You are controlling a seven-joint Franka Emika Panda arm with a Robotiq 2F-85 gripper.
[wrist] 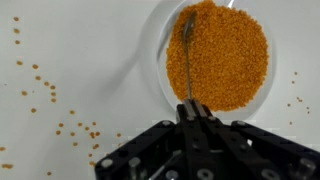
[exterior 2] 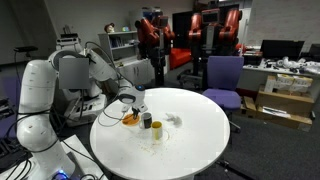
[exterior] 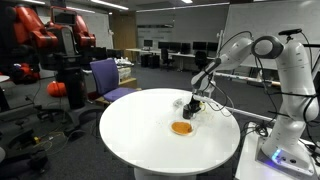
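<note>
A white bowl (wrist: 161, 50) full of small orange grains (wrist: 235, 60) lies just ahead of my gripper in the wrist view. My fingers are closed round the thin handle of a metal spoon (wrist: 187, 65), which reaches out over the grains. Whether the spoon's far end touches them is hard to tell. Exterior view 1 has the orange-filled bowl (exterior: 182, 128) on the round white table, with my gripper (exterior: 196, 102) a little behind it. The spoon is too small to make out there.
Loose grains (wrist: 72, 133) are scattered on the table left of the bowl. A yellow cup (exterior 2: 157, 131) and a grey cup (exterior 2: 146, 120) stand close to the bowl. Much of the round white table (exterior 2: 195, 120) is bare. A purple chair (exterior: 106, 76) stands behind it.
</note>
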